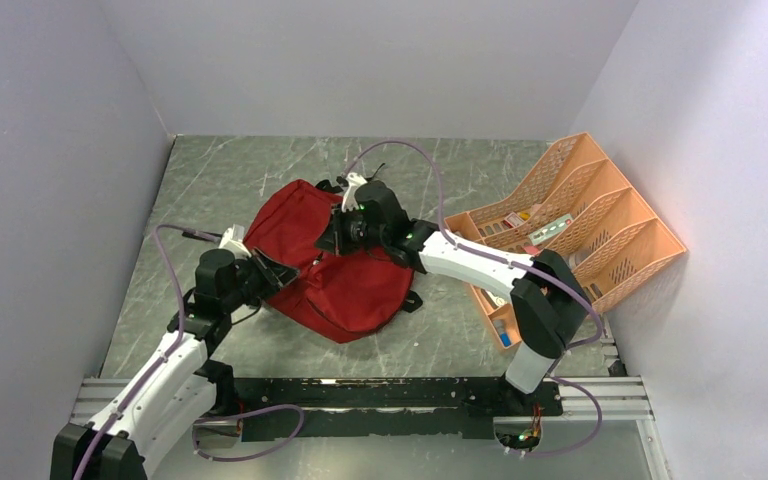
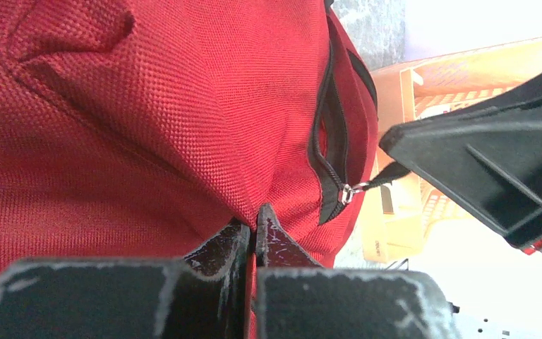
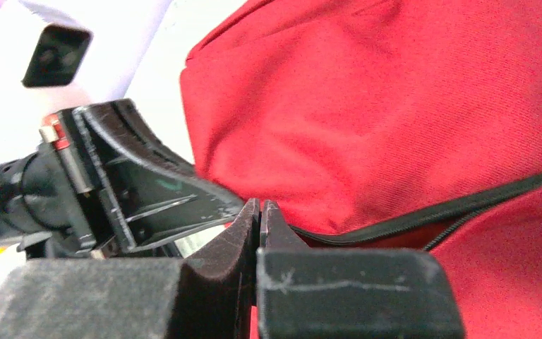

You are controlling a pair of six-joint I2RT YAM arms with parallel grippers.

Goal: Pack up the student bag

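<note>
The red bag point(image 1: 360, 295) lies on the table, its front slanting toward the right. My left gripper is shut on a fold of the bag's red fabric near its left side. My right gripper point(image 1: 327, 247) is shut above the middle of the bag. In the left wrist view, a black zipper pull point(image 2: 388, 175) reaches from its metal slider point(image 2: 349, 192) to the edge of the right gripper's finger point(image 2: 466, 162); whether it lies between the fingers is hidden. A black-edged zipper point(image 3: 395, 227) stands partly parted in the right wrist view.
At the right, an orange compartment organizer point(image 1: 650, 240) holds several small items, including a pale green box point(image 1: 550, 229). The right arm reaches over its front part. Black straps point(image 1: 330, 186) stick out behind the bag. Bare table point(image 1: 460, 160) shows at the back.
</note>
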